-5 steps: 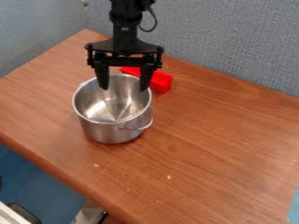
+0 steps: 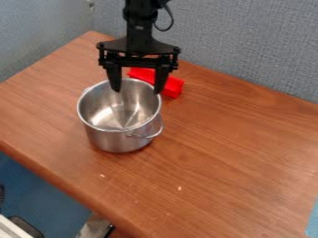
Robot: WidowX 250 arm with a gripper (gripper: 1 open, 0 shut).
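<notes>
My black gripper hangs over a steel pot on the wooden table, its two fingers apart at the pot's rim, open, with nothing visible held between them. A bright red block lies just behind the pot, partly hidden by the gripper and pot.
The table is clear to the right and in front of the pot, and at the back left. Grey padded walls stand behind. The table's front left edge drops to a blue floor with some hardware below.
My gripper has shifted very slightly to the right over the pot. The pot and red block look unmoved.
</notes>
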